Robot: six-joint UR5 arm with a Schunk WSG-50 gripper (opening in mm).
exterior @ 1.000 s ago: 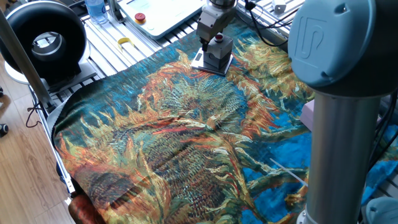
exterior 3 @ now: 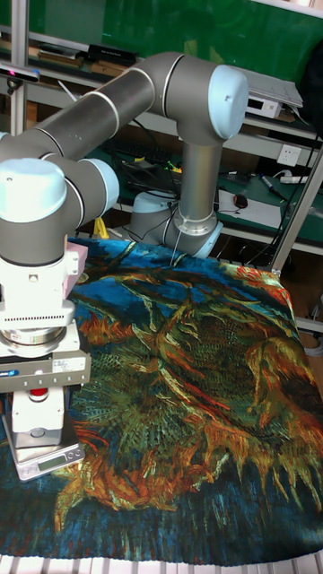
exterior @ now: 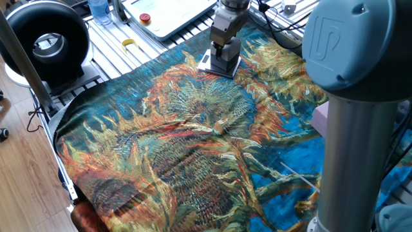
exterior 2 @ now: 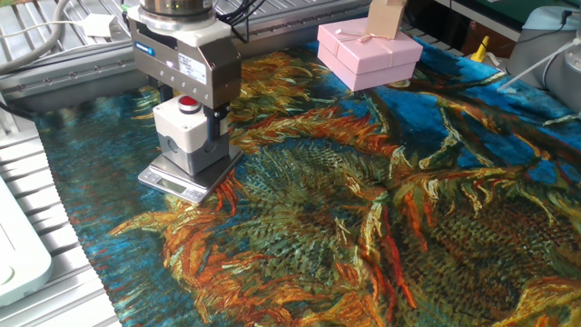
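A white and grey box point(exterior 2: 189, 139) with a red button point(exterior 2: 189, 105) on top stands upright on a small silver scale point(exterior 2: 172, 186). My gripper point(exterior 2: 191, 119) is low over this box, pointing down. One finger point(exterior 2: 215, 125) lies along the box's right side in exterior view 2, and the other is partly hidden at its upper left. Whether the fingers press on the box or only stand around it is not clear. In exterior view 1 the gripper covers most of the box's top, while the scale point(exterior: 208, 67) shows below.
A patterned sunflower cloth point(exterior: 193, 148) covers most of the table. Across it stands a pink gift box point(exterior 2: 367, 65) with a brown box point(exterior 2: 386, 16) on top. A black ring-shaped object point(exterior: 72, 38) and a pale tray point(exterior: 168, 14) lie off the cloth. The cloth's middle is clear.
In exterior view 1 my gripper has shifted rightward and lower over the box, covering the red button that showed before. The box and scale appear to be in the same place.
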